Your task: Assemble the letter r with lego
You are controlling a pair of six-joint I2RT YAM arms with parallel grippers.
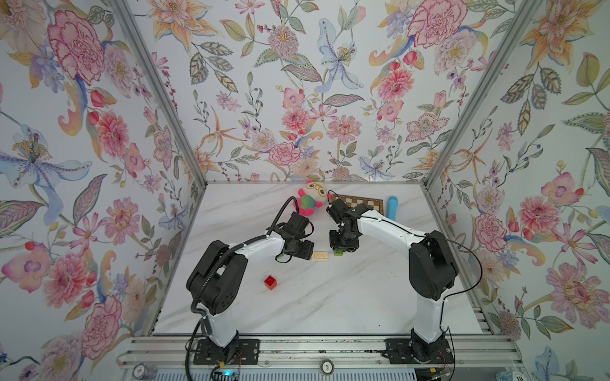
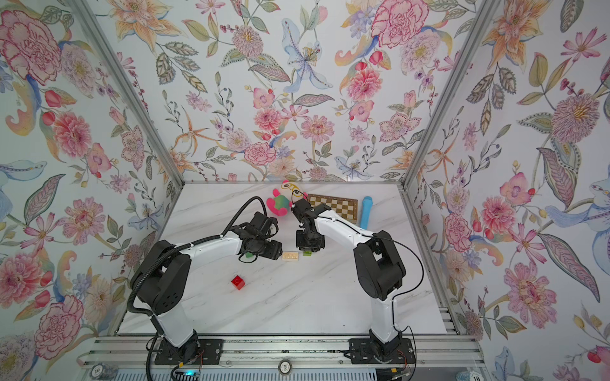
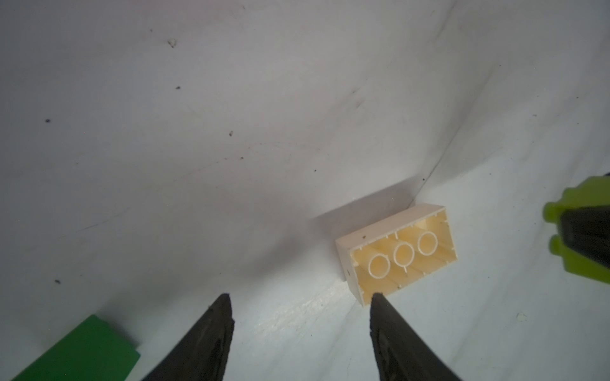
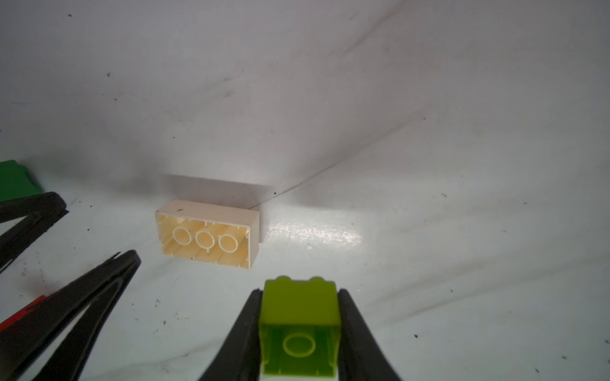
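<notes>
A cream brick (image 4: 204,234) lies on its side, its hollow underside showing, between the two grippers. My left gripper is part open above the table just left of it, nothing between its fingers. Held in my right gripper is a lime-green brick (image 4: 298,304), studs facing away from the right wrist camera; it hangs to the right of the cream brick. A dark green brick (image 3: 82,352) shows at the lower left of the left wrist view, mostly covered by the left arm from above. The red brick (image 1: 270,282) rests nearer the front left.
Toward the back are a pink and green plush toy (image 1: 307,202), a checkered board (image 2: 333,206) partly covered by the right arm, and a blue object (image 1: 392,208). Both grippers are close together; the table's front middle and right are clear.
</notes>
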